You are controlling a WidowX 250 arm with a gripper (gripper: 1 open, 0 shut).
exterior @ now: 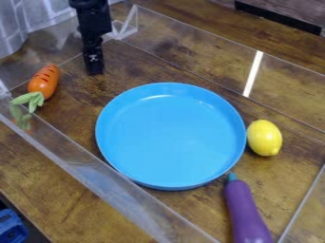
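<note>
The black gripper (93, 52) points down over the wooden table at the upper left, its fingers low near the surface; whether they are apart is hard to see, and nothing shows held. An orange toy carrot (45, 82) with green leaves lies to its lower left. A large blue plate (170, 133) sits in the middle. A yellow lemon (264, 138) is right of the plate, and a purple eggplant (245, 214) lies below it at the lower right.
Clear plastic walls (114, 195) border the work area. A bare stretch of wood (191, 57) spans the upper middle and right. A blue object (8, 228) is at the lower left edge outside the walls.
</note>
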